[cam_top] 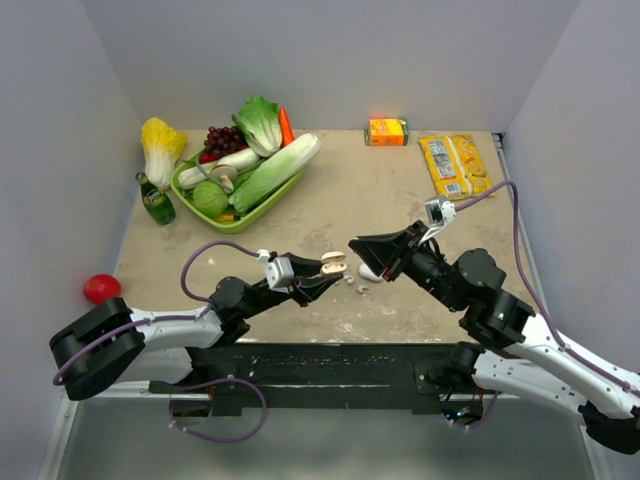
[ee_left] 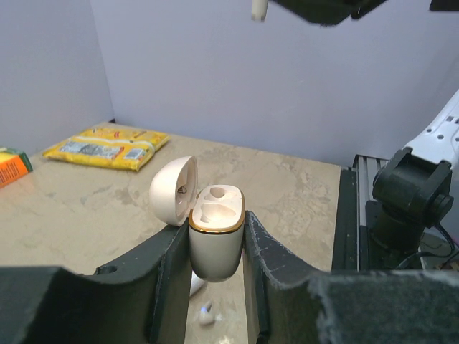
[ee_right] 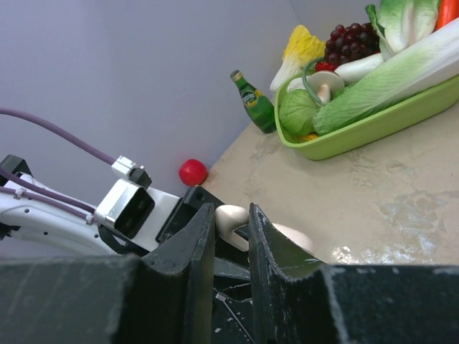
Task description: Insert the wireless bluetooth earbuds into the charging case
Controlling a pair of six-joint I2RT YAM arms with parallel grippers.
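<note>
An open white charging case (ee_left: 217, 244) is pinched between the fingertips of my left gripper (cam_top: 322, 274). Its lid stands raised beside the base, and hollows show in its top face; no earbud is visible in them. To the right of the case and apart from it, my right gripper (cam_top: 354, 245) is shut. In the right wrist view, a small rounded white earbud (ee_right: 231, 217) sits between its fingertips. A white stem tip (ee_left: 259, 9) hangs below that gripper at the top of the left wrist view. The case's lower part shows between the left fingers.
Small white pieces (cam_top: 362, 289) and a white oval item (cam_top: 370, 272) lie on the table beneath the grippers. A green vegetable basket (cam_top: 240, 222) stands back left, a yellow bag (cam_top: 455, 166) back right. The middle back has an orange and green box on it.
</note>
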